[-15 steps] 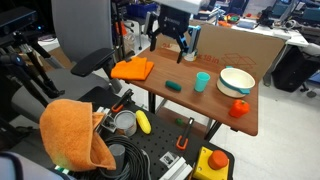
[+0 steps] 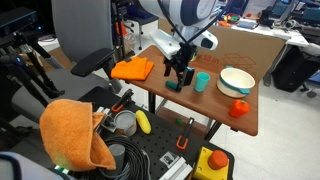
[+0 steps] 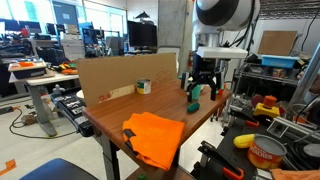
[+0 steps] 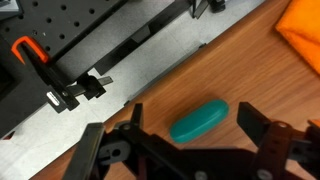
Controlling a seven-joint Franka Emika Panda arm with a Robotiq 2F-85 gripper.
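A small teal-green object (image 4: 199, 121) with rounded ends lies on the wooden table near its front edge. My gripper is open above it, one finger on either side in the wrist view, and nothing is held. In exterior view 1 the gripper (image 2: 178, 78) hangs just over the green object (image 2: 173, 85), partly covering it. From exterior view 2 the gripper (image 3: 201, 82) appears above and slightly right of the green object (image 3: 193, 107), with a gap between them.
A teal cup (image 2: 202, 81) stands close on the right. Beyond it are a white pot (image 2: 236, 82) and a red tomato-like item (image 2: 239, 108). An orange cloth (image 2: 132, 68) lies at the left. Clamps (image 2: 122, 100) grip the edge of the black pegboard in front of the table.
My gripper has come down and toward the table's front edge, nearing the green object. The objects on the table have stayed where they were.
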